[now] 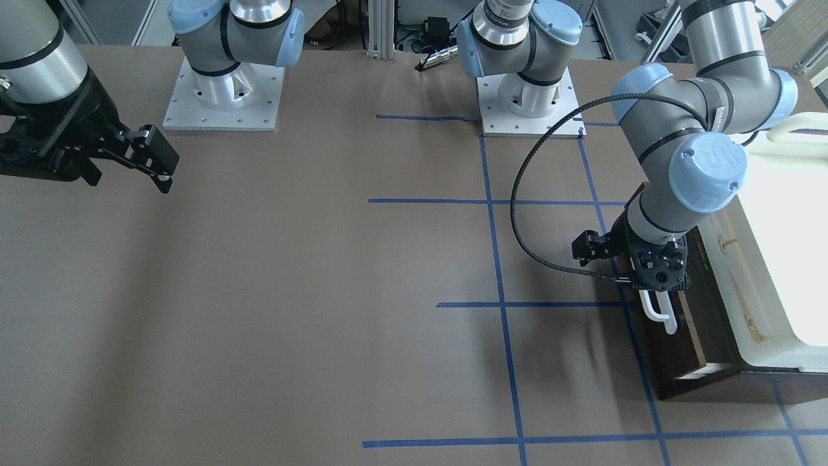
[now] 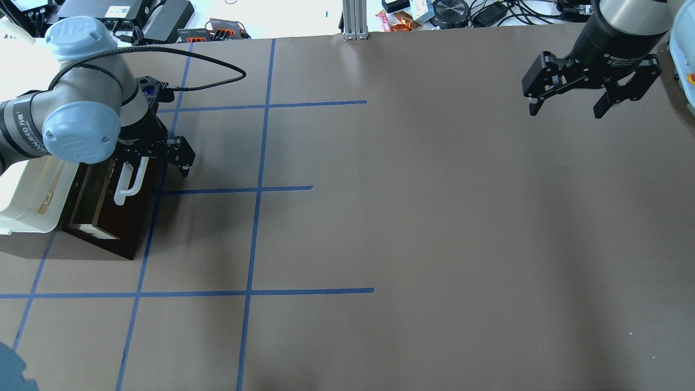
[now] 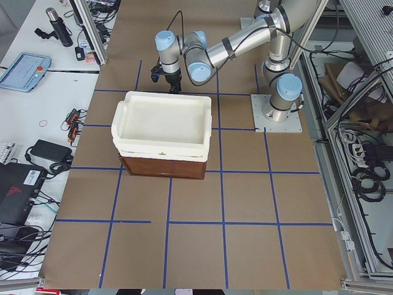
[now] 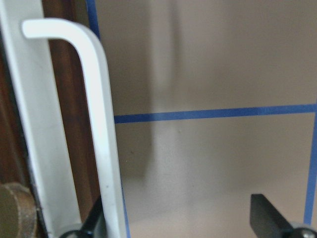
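Observation:
A dark wooden cabinet [image 1: 710, 310] with a white bin [image 3: 162, 123] on top stands at the right in the front view, its drawer slightly out. My gripper is down at the drawer's white handle [image 4: 101, 114], which runs vertically along the left of the wrist view. The fingers stand open and wide apart, one at the handle's near end, partly hidden behind it, the other over bare floor. Whether the handle is touched cannot be told.
Another black gripper [image 2: 589, 84] hangs at the opposite side of the work surface. The taped floor [image 2: 391, 195] between is clear. More arm bases stand along the back edge.

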